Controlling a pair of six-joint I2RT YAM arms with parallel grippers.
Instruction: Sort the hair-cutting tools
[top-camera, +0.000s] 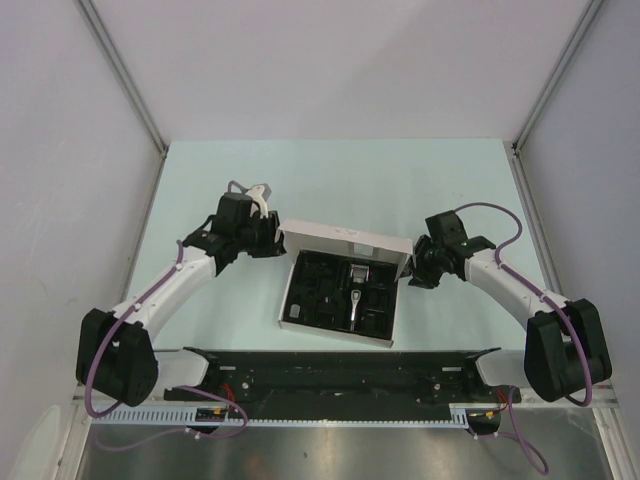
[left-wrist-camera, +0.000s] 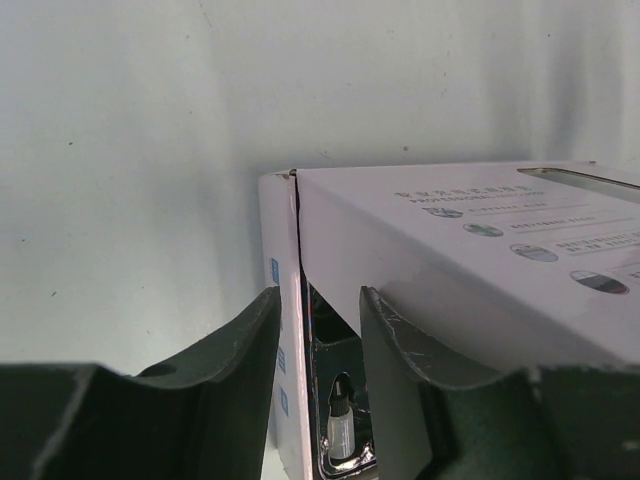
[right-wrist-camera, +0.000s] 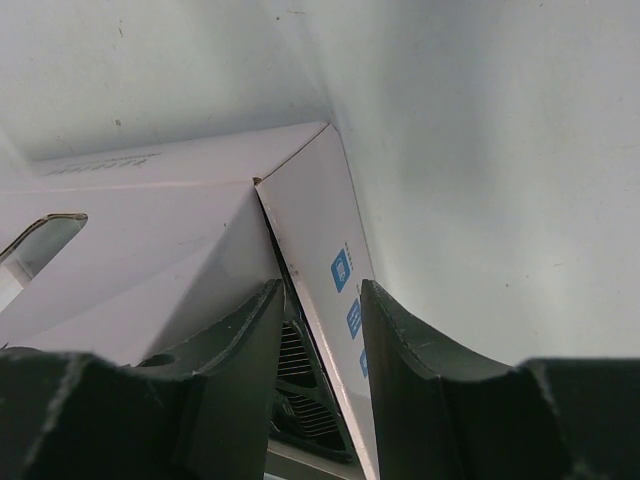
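Observation:
The white box (top-camera: 335, 337) stands front-centre on the table, its black tray holding dark hair cutting tools and a silver-and-white tool (top-camera: 354, 310). Its lid (top-camera: 340, 236) is tilted part-way up at the back. At the back left corner, my left gripper is shut on the box, its fingers either side of the side wall (left-wrist-camera: 285, 330) and lid flap. My right gripper is part open at the opposite back corner, one finger near the lid and the other outside the right wall (right-wrist-camera: 330, 240). Contact there is unclear.
Behind the box the pale tabletop (top-camera: 335, 180) is bare. Free table lies on both sides as well. The dark front bar (top-camera: 330, 375) runs close to the box's near edge.

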